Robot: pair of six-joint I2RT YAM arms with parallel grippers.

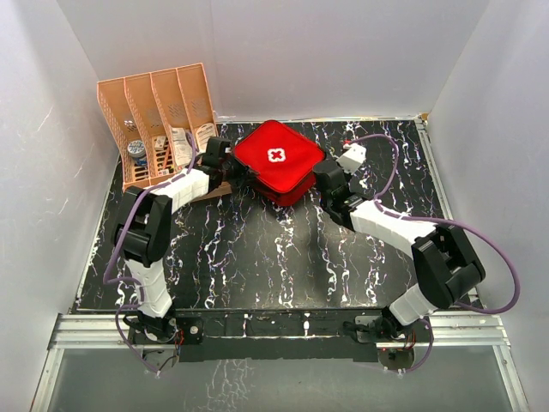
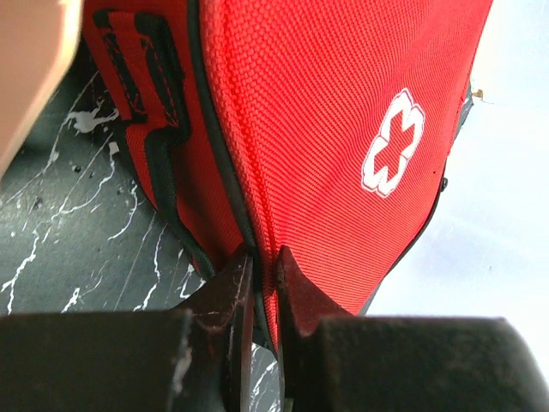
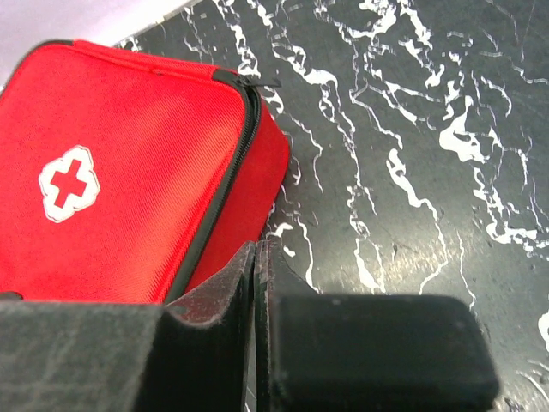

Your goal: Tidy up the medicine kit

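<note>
The red medicine kit (image 1: 279,159), a soft bag with a white cross emblem, lies with its lid facing up near the back middle of the table. At its left corner my left gripper (image 1: 249,172) is shut on the lid's edge; in the left wrist view the red fabric (image 2: 326,146) and its dark trim run between the fingertips. My right gripper is shut, with nothing visible between its fingers. It stands by the kit's right side, where a black zipper (image 3: 225,184) with its pull (image 3: 259,83) shows at the far corner.
An orange slotted rack (image 1: 200,90) stands at the back left, holding a jar (image 1: 136,152), white packets (image 1: 181,147) and other small items. My left arm is close beside it. The table's front middle (image 1: 266,266) and right side are clear.
</note>
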